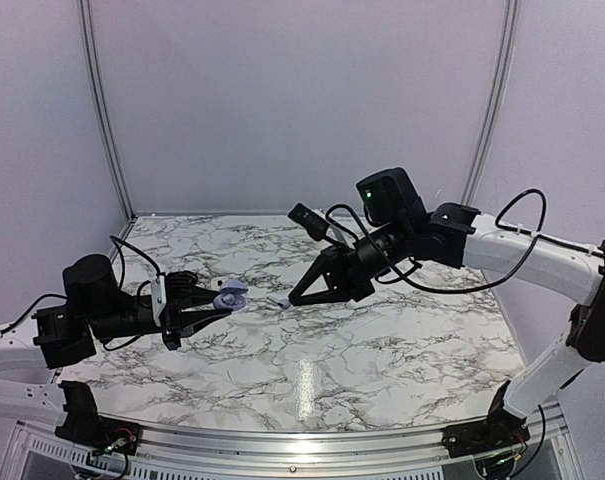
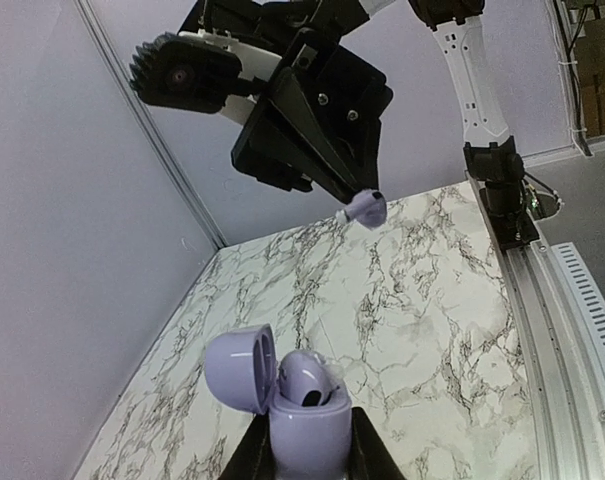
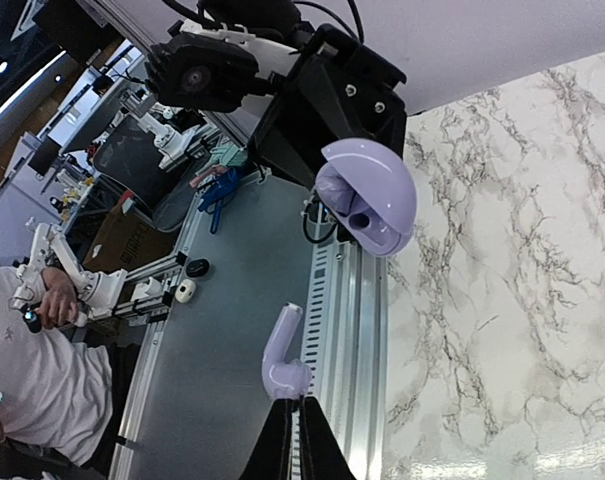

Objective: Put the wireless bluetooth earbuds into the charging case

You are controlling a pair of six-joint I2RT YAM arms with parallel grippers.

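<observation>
My left gripper is shut on the lilac charging case, which stands with its lid open and a rounded earbud shape inside; in the right wrist view an empty round socket also shows. My right gripper is shut on a lilac earbud, held by its rounded end with the stem pointing out. The held earbud is a short way right of the case in the top view, apart from it.
The marble table is clear below both grippers. Metal rails run along the front edge, with walls at the back and sides.
</observation>
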